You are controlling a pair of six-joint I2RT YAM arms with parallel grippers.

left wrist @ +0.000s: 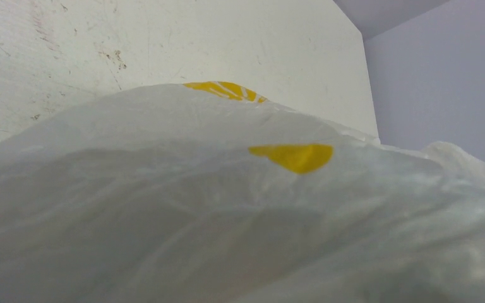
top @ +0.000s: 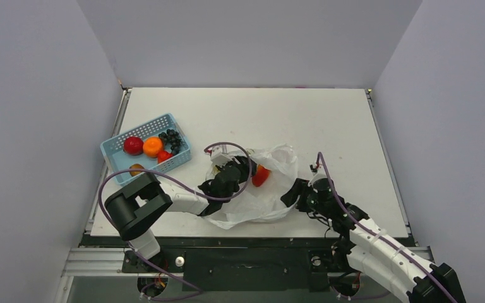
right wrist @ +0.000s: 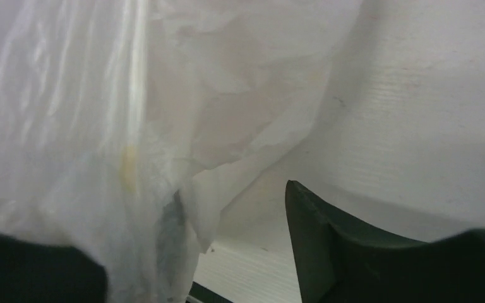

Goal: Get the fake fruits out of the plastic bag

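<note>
The white plastic bag (top: 252,205) lies spread at the table's front middle. An orange-red fake fruit (top: 261,175) shows in its opening, right beside my left gripper (top: 246,169). Bag film with yellow print (left wrist: 297,156) fills much of the left wrist view and hides that gripper's fingers, so whether they hold anything cannot be told. At the bag's right edge is my right gripper (top: 292,194). Its dark fingers (right wrist: 312,246) stand well apart in the right wrist view, and loose bag film (right wrist: 145,208) hangs over the left one and partly into the gap.
A blue basket (top: 117,139) at the left holds a red fruit (top: 133,146), an orange (top: 153,147), dark grapes (top: 171,141), a smaller red fruit (top: 163,156) and a brown fruit (top: 137,168). The table's back and right are clear.
</note>
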